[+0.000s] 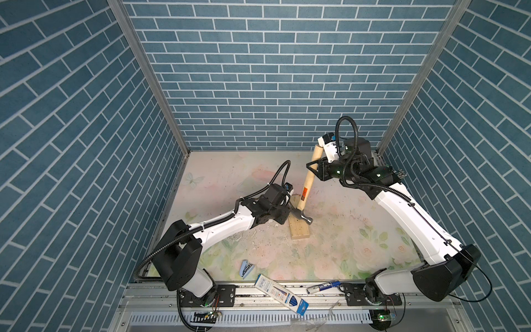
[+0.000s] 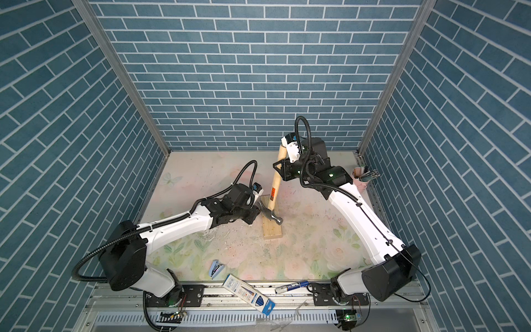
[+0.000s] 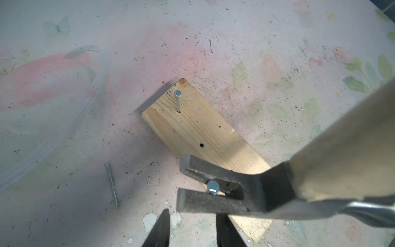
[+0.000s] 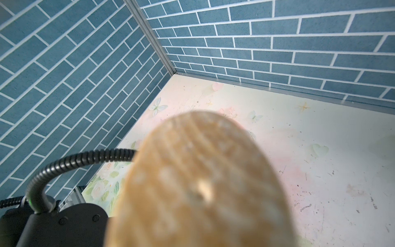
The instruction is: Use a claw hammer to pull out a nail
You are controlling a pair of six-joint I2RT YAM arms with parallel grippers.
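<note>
My right gripper [image 1: 318,166] is shut on the wooden handle of the claw hammer [image 1: 306,187], held steeply, head down over the wood block [image 1: 299,229]. In the left wrist view the claw [image 3: 205,201] has a nail [image 3: 213,187] in its slot. My left gripper is part open just beside the claw, fingertips apart. A second nail [image 3: 177,98] stands upright in the block [image 3: 205,123], and a loose nail [image 3: 111,185] lies on the table. The lower middle of the right wrist view is filled by the handle's end [image 4: 201,177].
A stapler [image 1: 246,268], a long blue-and-white package [image 1: 279,292] and a blue marker [image 1: 323,286] lie along the front edge. A pen cup stands at the right edge [image 2: 359,177]. The back of the table is clear.
</note>
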